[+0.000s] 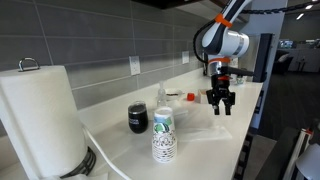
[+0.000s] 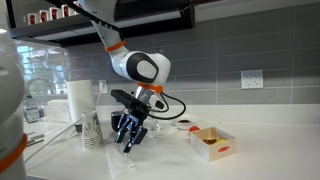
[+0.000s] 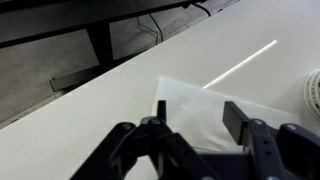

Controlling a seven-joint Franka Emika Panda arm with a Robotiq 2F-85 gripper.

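Note:
My gripper (image 1: 224, 110) hangs a little above the counter, fingers pointing down. In the wrist view the gripper is open, a clear gap between its dark fingers and nothing gripped. Beneath it a thin white sheet, like a paper towel (image 3: 200, 110), lies flat on the white counter. Exterior view 2 also has this sheet (image 2: 121, 164) just below the gripper (image 2: 127, 148). The fingers hide part of the sheet's near side in the wrist view.
A stack of paper cups (image 1: 164, 145), a black tumbler (image 1: 138, 118) and a paper towel roll (image 1: 48, 125) stand along the counter. An open cardboard box (image 2: 212, 148) sits on the other side of the arm. The counter's edge (image 3: 110, 68) runs close by.

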